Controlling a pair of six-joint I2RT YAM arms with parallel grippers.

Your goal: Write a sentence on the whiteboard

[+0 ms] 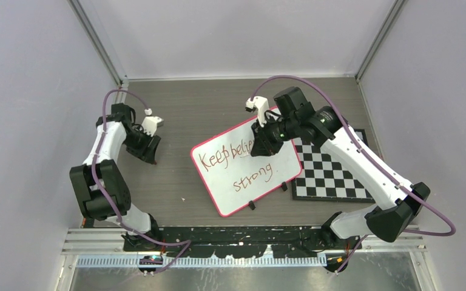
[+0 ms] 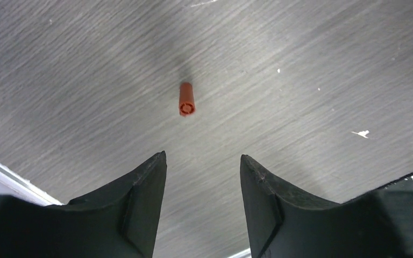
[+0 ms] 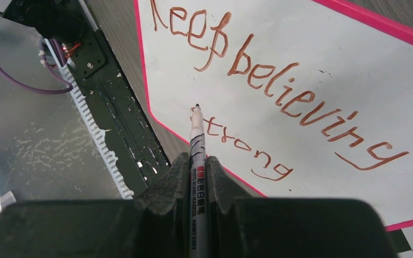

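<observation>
The whiteboard (image 1: 220, 185) with its pink rim lies slanted on the table, bearing brown handwriting that reads "Keep believing" and "strong" in the right wrist view. My right gripper is shut on a white marker (image 3: 197, 183), whose dark tip points out over the board near the start of "strong"; whether it touches the surface I cannot tell. At the left of the table, away from the board, my left gripper (image 1: 151, 156) is open and empty. A small brown marker cap (image 2: 186, 100) stands on the table just beyond its fingertips (image 2: 158, 161).
A black-and-white checkered board (image 1: 334, 182) lies right of the whiteboard, beneath the right arm. Two dark clips (image 1: 252, 205) sit at the whiteboard's lower edge. Bare table (image 1: 173, 121) spreads between the left gripper and the whiteboard.
</observation>
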